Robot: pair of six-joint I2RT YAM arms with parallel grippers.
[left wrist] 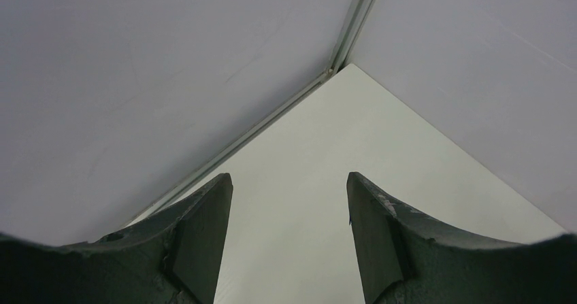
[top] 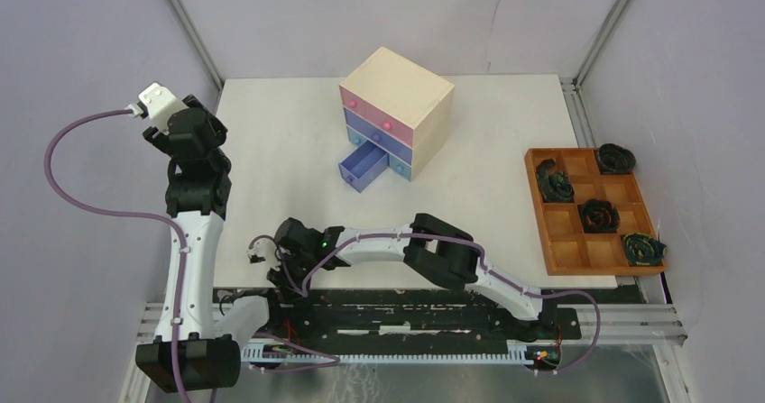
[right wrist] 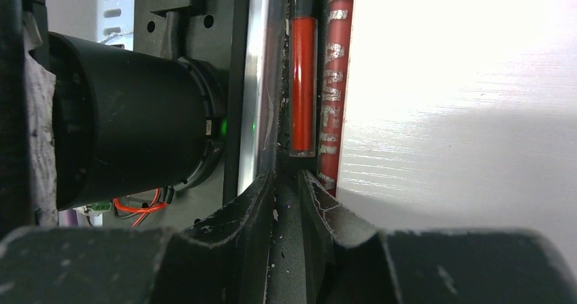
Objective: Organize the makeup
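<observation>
Two slim makeup tubes lie lengthwise in the narrow gap beside the white table's edge in the right wrist view. One is a clear tube of red gloss [right wrist: 303,86] with a black cap; the other is a dark red lettered tube [right wrist: 331,90] with a silvery top. My right gripper is partly open just short of the gloss tube, nothing between its fingertips. Its right finger [right wrist: 320,205] covers the lettered tube's lower end. The left gripper stands wide open and empty over bare table. A drawer cabinet [top: 397,101] has its bottom purple drawer [top: 364,166] pulled out.
A wooden compartment tray [top: 566,257] holding several dark coiled things sits at the table's right. A metal rail [right wrist: 255,79] borders the gap opposite the table edge. The table's [top: 271,151] far left side is clear.
</observation>
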